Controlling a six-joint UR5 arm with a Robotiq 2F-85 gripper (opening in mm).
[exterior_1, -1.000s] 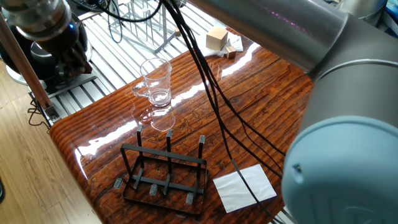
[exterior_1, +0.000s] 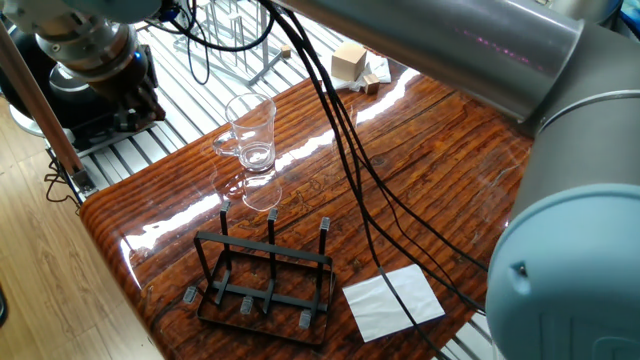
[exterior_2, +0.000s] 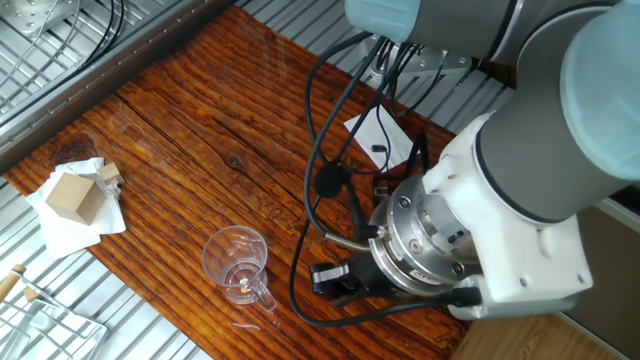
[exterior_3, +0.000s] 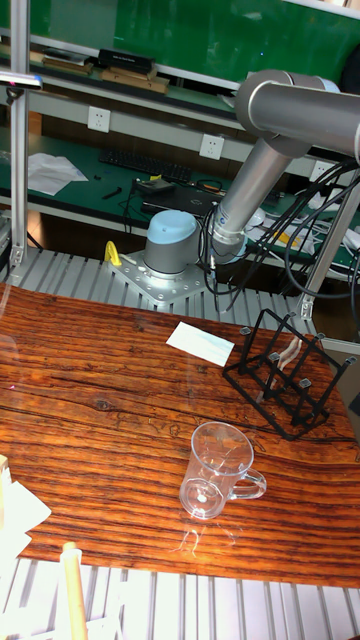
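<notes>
A clear glass mug (exterior_1: 256, 135) stands upright on the glossy wooden table, its handle (exterior_3: 249, 486) to the right in the third exterior view. The black wire rack (exterior_1: 265, 285) rests on the table and looks empty. My gripper (exterior_1: 140, 118) hangs at the upper left of the first exterior view, apart from the mug. In the second exterior view the gripper (exterior_2: 330, 281) points to the left, right of the mug (exterior_2: 237, 262). Its fingers are dark and small, so their opening is unclear. The third exterior view does not show the gripper.
A white sheet (exterior_1: 393, 302) lies beside the rack. Wooden blocks (exterior_2: 76, 198) sit on white paper at one table edge. Black cables (exterior_1: 350, 150) hang from the arm across the first exterior view. A wire stand (exterior_2: 45, 325) stands off the table. The table's middle is clear.
In the first exterior view my gripper has moved a little to the right, and the arm's near joint has shifted right with the cables. The mug and rack stay put.
</notes>
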